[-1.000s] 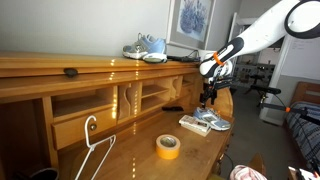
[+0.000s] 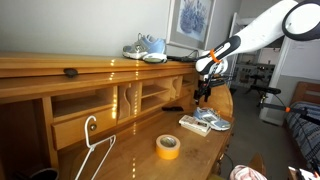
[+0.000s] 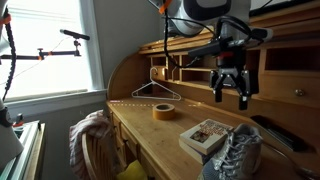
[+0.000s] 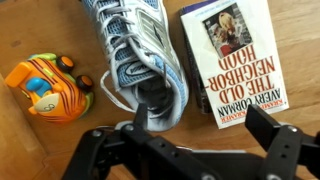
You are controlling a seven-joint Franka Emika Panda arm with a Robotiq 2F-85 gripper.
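Observation:
My gripper (image 3: 230, 97) points down above the far end of the desk, open, with nothing between its fingers. In the wrist view, a grey-blue running shoe (image 4: 128, 45) with white laces lies near the left finger, its opening close to the gripper. Right of it is a paperback book (image 4: 238, 60), its cover upside down in this view. Exterior view 2 has the gripper hanging above and apart from the shoe (image 3: 239, 152), with the book (image 3: 203, 134) beside that shoe.
An orange-striped toy (image 4: 47, 86) lies left of the shoe. A tape roll (image 2: 168, 147) and a white hanger (image 2: 95, 145) are farther along the desk. Wooden cubbies (image 2: 92, 124) line its back edge. Another shoe stands on the shelf above. Bare desktop surrounds the tape.
The gripper has shifted slightly left in exterior view 1 over the last second. Shoe, book and tape stay where they were.

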